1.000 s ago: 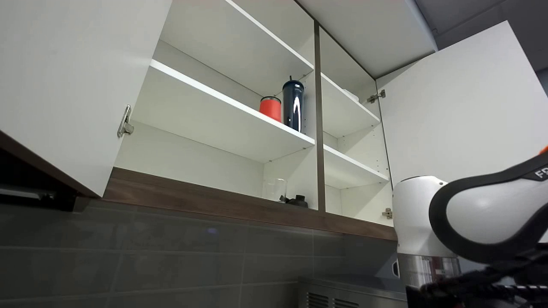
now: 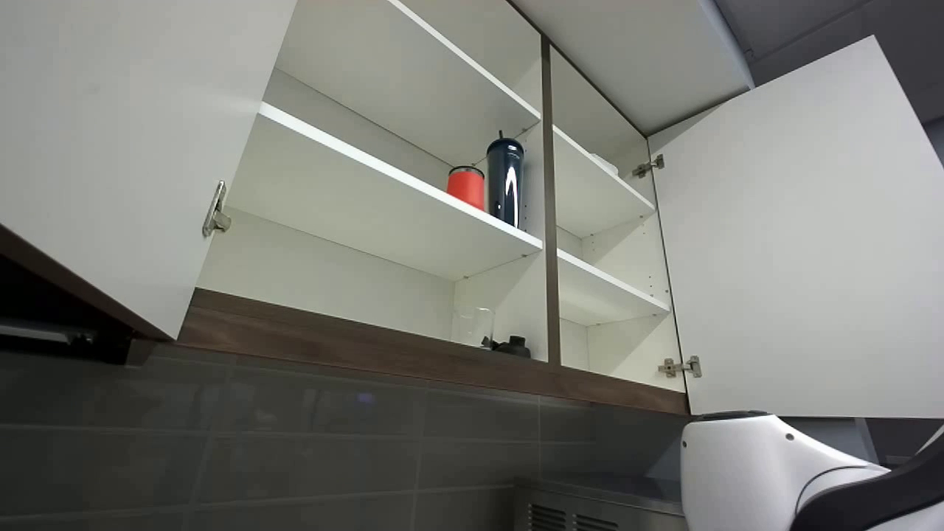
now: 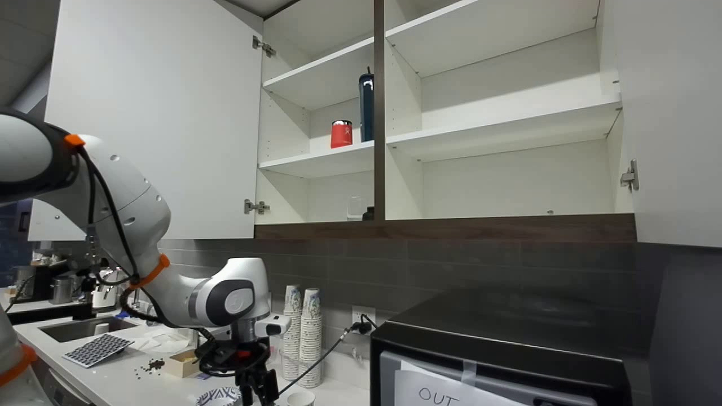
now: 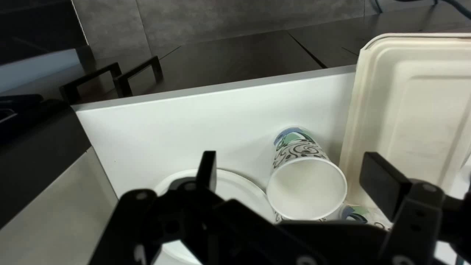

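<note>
In the wrist view my gripper is open, its dark fingers wide apart. A patterned paper cup (image 4: 307,187) shows in the gap between them, its white mouth facing the camera; whether a finger touches it I cannot tell. In exterior view 2 the gripper (image 3: 260,399) points down low over the counter, its tips cut off by the frame's bottom edge. The rim of a white cup (image 3: 301,399) shows just to its right. Exterior view 1 has only the white arm (image 2: 770,469) at lower right, with the gripper out of sight.
Tall cup stacks (image 3: 311,338) stand behind my gripper, near a power cable. A black appliance (image 3: 501,331) fills the right. A white plate (image 4: 234,190) and beige tray (image 4: 415,115) flank the cup. Above, the open cabinet holds a red tumbler (image 3: 342,134) and dark bottle (image 3: 366,108).
Over the last second the arm has moved down in exterior view 1, its wrist dropping out of the frame's bottom. The cabinet items are unmoved.
</note>
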